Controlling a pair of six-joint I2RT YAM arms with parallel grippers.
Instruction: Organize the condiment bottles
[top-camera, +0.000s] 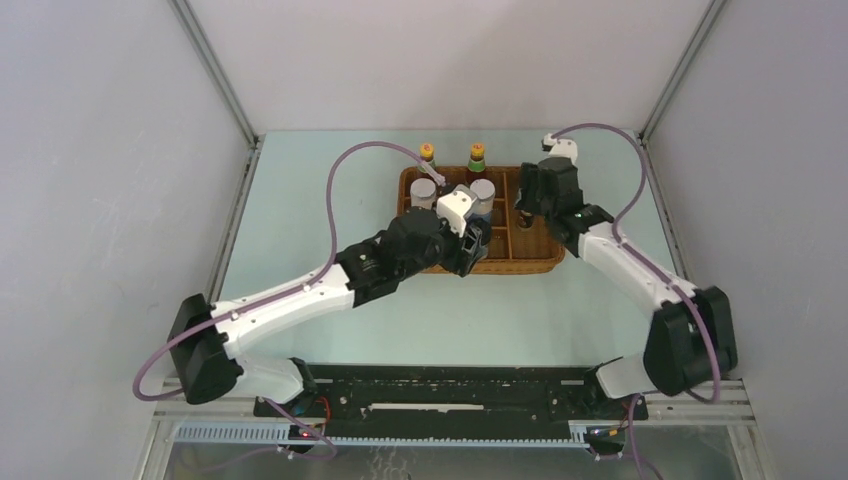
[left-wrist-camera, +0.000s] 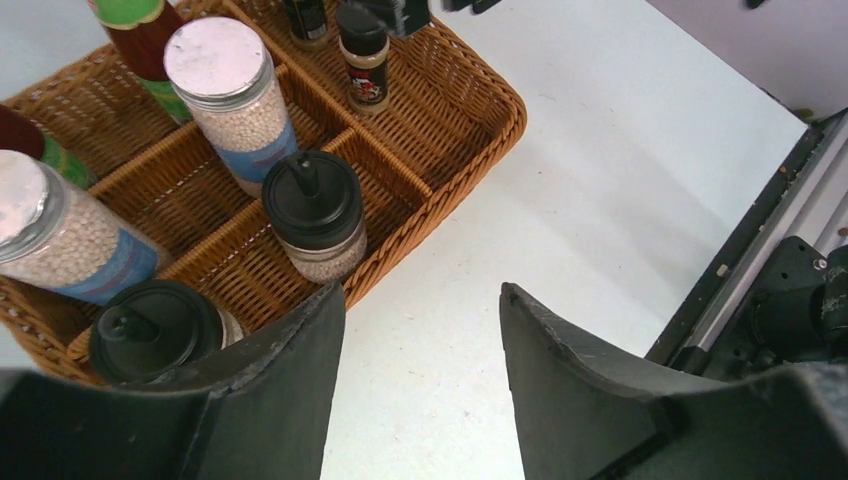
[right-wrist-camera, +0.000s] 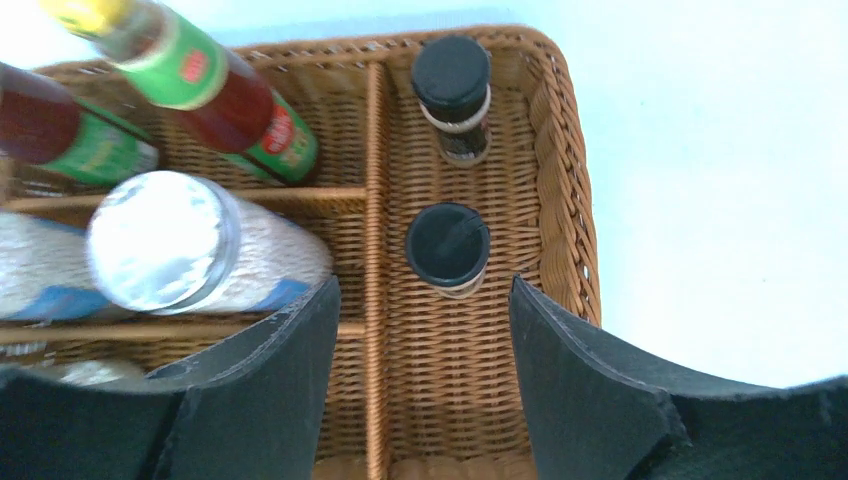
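A brown wicker basket (top-camera: 515, 267) with divided compartments holds all the bottles in view. Two red sauce bottles with green labels (right-wrist-camera: 225, 100) stand in its back compartments. In the middle row are two jars of pale grains with white lids (left-wrist-camera: 240, 110). Two black-lidded jars (left-wrist-camera: 318, 215) occupy the front row. Along the right-hand compartment stand two small black-capped bottles, a nearer one (right-wrist-camera: 450, 245) and a farther one (right-wrist-camera: 455, 90). Over the basket's front, my left gripper is open and empty. Above the right compartment, my right gripper is open, its fingers apart.
The pale table (top-camera: 300, 200) is clear left of the basket and in front of it. Both arms reach over the basket close to each other. A wall (top-camera: 450, 60) rises behind the table.
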